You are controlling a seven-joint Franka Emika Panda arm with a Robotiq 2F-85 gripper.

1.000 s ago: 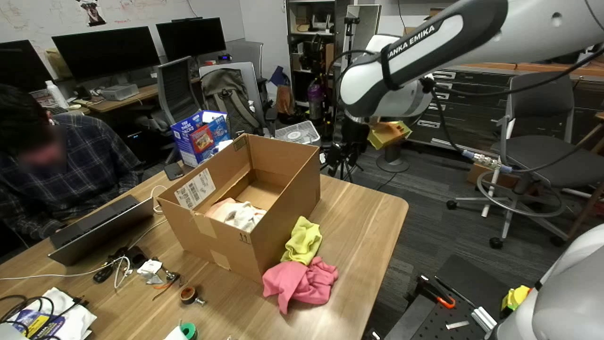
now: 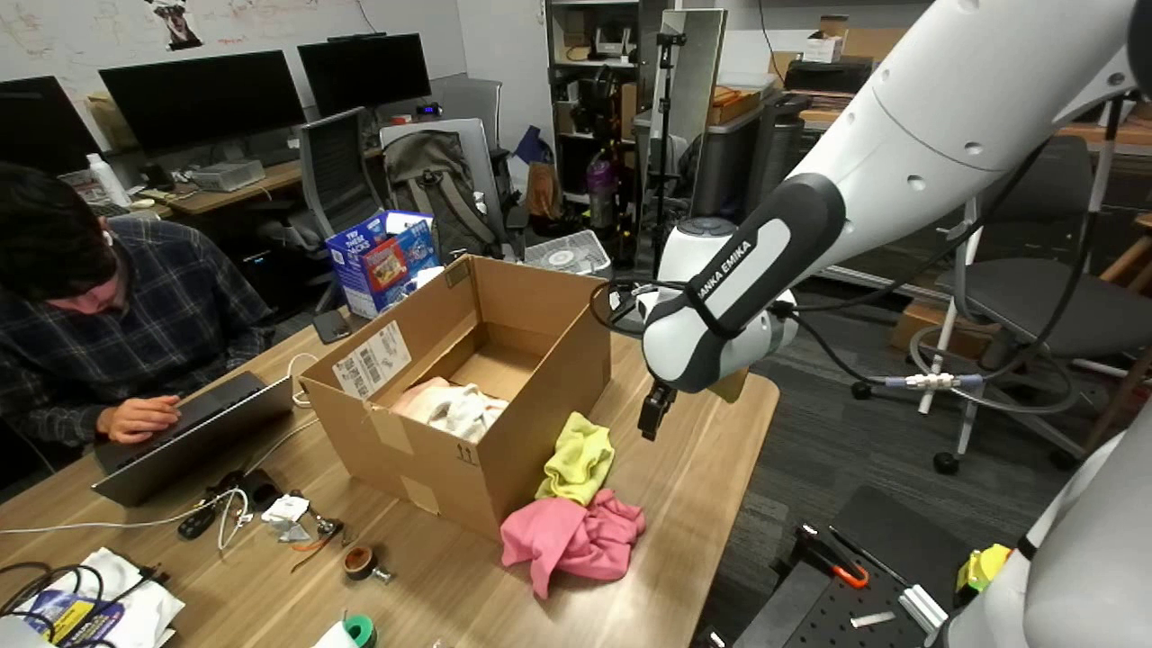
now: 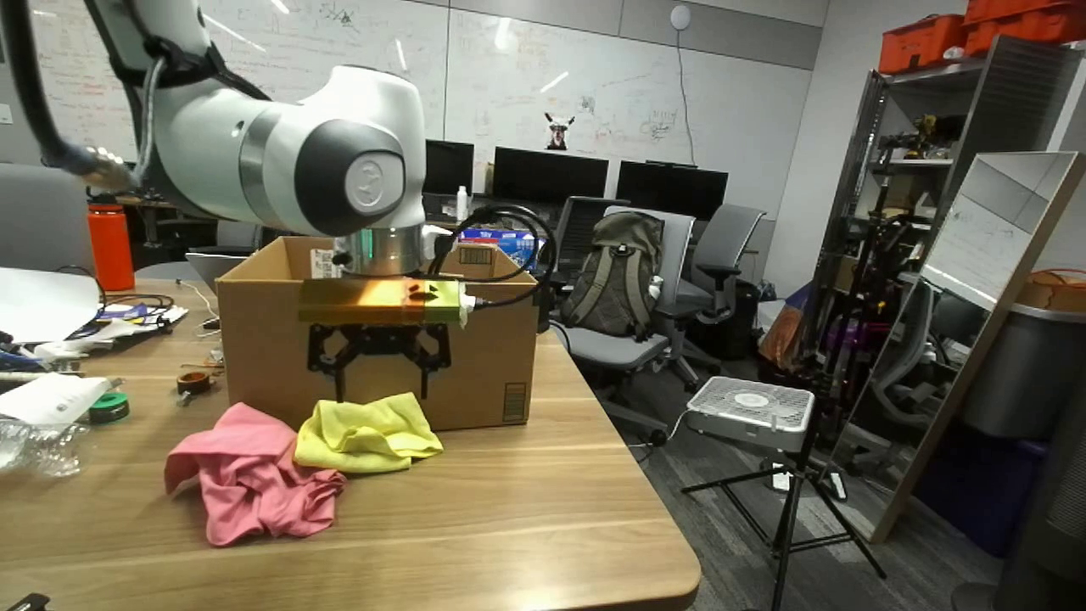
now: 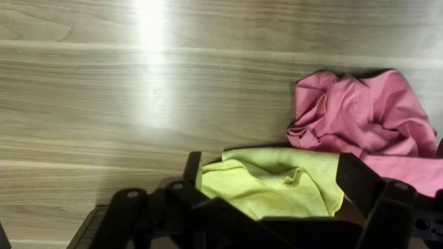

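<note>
A yellow cloth [image 2: 580, 458] lies crumpled on the table against the side of an open cardboard box [image 2: 410, 464]. Touching it is a pink cloth [image 2: 575, 538], nearer the camera in exterior view 1. Inside the box rests some white and pale pink fabric [image 2: 454, 409]. My gripper [image 3: 383, 395] points down above the table beside the box, its fingers spread wide and empty. In the wrist view the yellow cloth [image 4: 270, 186] shows below and between the open fingers, while the pink cloth [image 4: 361, 116] is off to the right.
Bare table [image 3: 550, 489] spreads toward the near right corner in exterior view 2. Tape rolls, cables and a laptop [image 2: 194, 432] lie on the box's other side, where a person [image 2: 119, 313] sits. The box walls stand tall close to my gripper.
My arm has come down and toward the table, bringing the gripper from beyond the table's far edge to near the box. The cloths and box have not moved.
</note>
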